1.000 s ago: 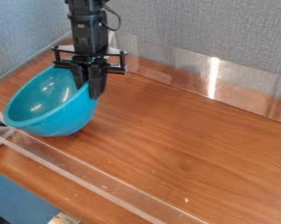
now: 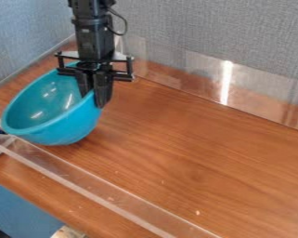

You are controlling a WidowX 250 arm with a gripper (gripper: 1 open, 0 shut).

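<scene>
A teal oval bowl (image 2: 58, 121) sits tilted at the left of the wooden table, its far rim raised toward the gripper. The black gripper (image 2: 97, 85) hangs from the top of the camera view, its fingers down at the bowl's right rim. The rim appears to be between or just behind the fingertips; whether they are closed on it is hard to tell.
The wooden table (image 2: 213, 158) is clear to the right and front. Clear plastic barriers (image 2: 126, 199) run along the near left edge and the back, below grey walls. A dark blue object lies past the left edge.
The gripper and bowl have shifted very slightly; otherwise little differs.
</scene>
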